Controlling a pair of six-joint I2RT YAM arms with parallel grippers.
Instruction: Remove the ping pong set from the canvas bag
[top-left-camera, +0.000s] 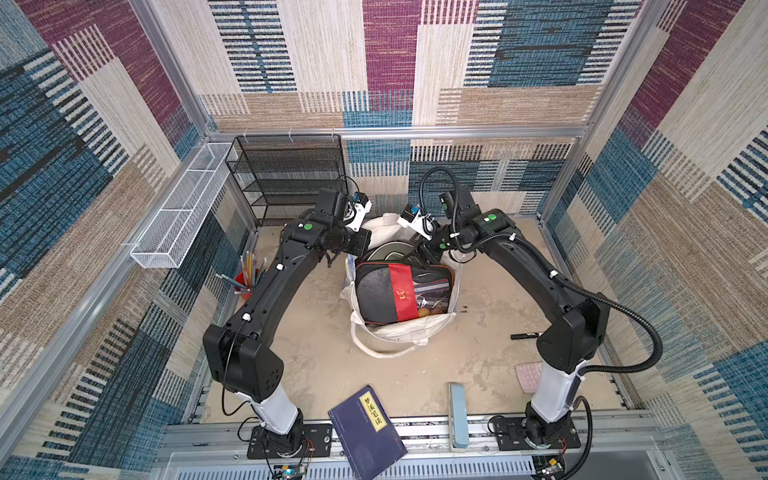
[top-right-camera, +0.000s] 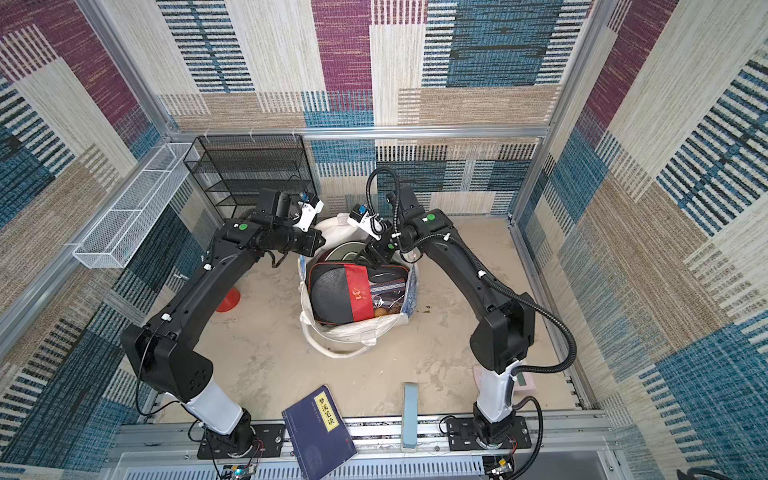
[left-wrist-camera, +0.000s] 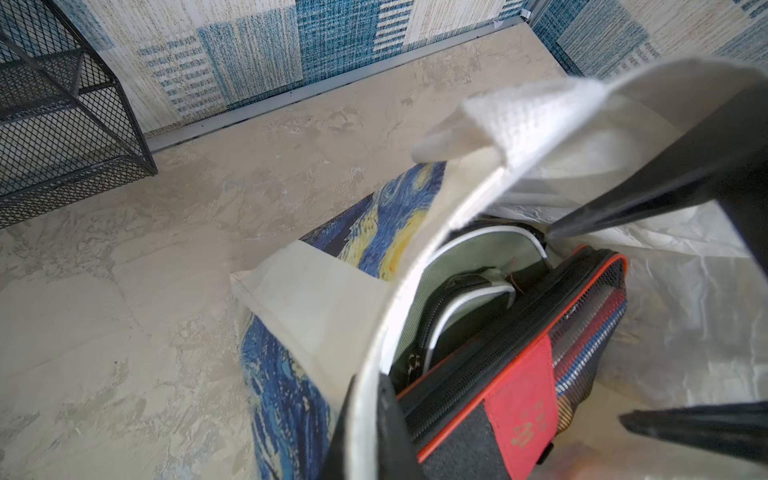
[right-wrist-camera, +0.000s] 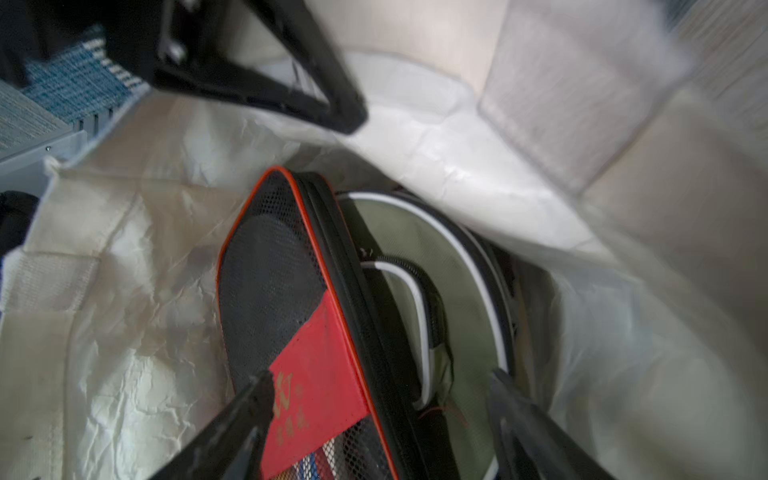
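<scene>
The ping pong set (top-left-camera: 376, 293), a black mesh case with a red band, stands tilted inside the white canvas bag (top-left-camera: 425, 325). In the right wrist view, my right gripper is open inside the bag. Its fingers (right-wrist-camera: 236, 432) lie well apart, on either side of the case's zipped edge in that view, with nothing gripped. My left gripper is shut on the bag's rim at the left, the cloth running between its fingers. A green round pouch (right-wrist-camera: 472, 320) with white piping sits behind the case. The bag's bottom is hidden.
A black mesh rack (top-left-camera: 292, 172) stands behind on the left, near the left arm. A red pen cup (top-left-camera: 244, 281) is left of the bag. The dark blue book (top-left-camera: 368, 432) and a pale blue stapler-like object (top-left-camera: 457, 416) lie in front. Floor right of the bag is mostly clear.
</scene>
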